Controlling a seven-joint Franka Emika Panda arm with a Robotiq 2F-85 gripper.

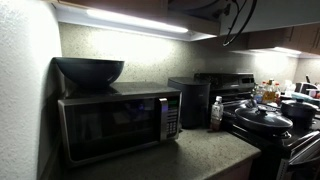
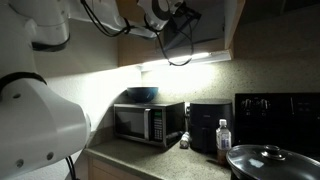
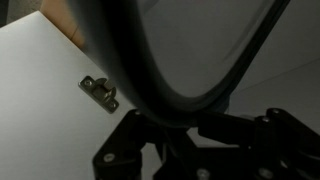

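My gripper is high up by the wall cabinet (image 2: 140,50), at the arm's (image 2: 110,22) far end in exterior view 2. It is shut; I cannot make out anything held between its fingers. Across the wrist view a blurred dark curved band (image 3: 150,85) passes close in front of the fingers; what it is I cannot tell. A metal hinge (image 3: 98,92) shows on a pale panel (image 3: 50,110) to the left of the gripper. In exterior view 1 only a dark loop (image 1: 240,25) and part of the arm reach in at the top.
Below, a dark bowl (image 1: 90,71) sits on the microwave (image 1: 115,125). Beside it are a black appliance (image 1: 188,100), a bottle (image 1: 216,113) and a lidded pan (image 1: 263,120) on the stove. The counter's front (image 1: 195,158) is clear.
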